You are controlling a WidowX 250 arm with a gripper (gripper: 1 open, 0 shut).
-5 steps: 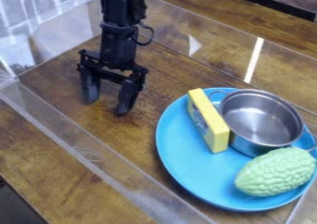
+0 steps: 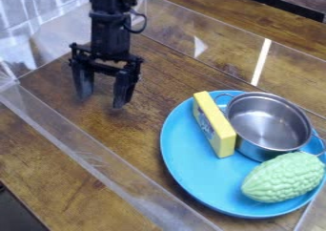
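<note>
The black gripper (image 2: pixel 105 82) is low over the bare wooden floor of the bin at the left, its fingers open and apart with nothing seen between them. To its right is a blue plate (image 2: pixel 190 170) holding a yellow box (image 2: pixel 214 125), a steel pot (image 2: pixel 268 122) and a pale green bumpy vegetable toy (image 2: pixel 281 178). The gripper is clear of all of them.
Clear plastic walls (image 2: pixel 95 172) border the work area. Bare wood (image 2: pixel 76 139) lies free left of the plate and below the gripper.
The gripper has moved slightly to the left over the last second. The plate and the things on it look unchanged.
</note>
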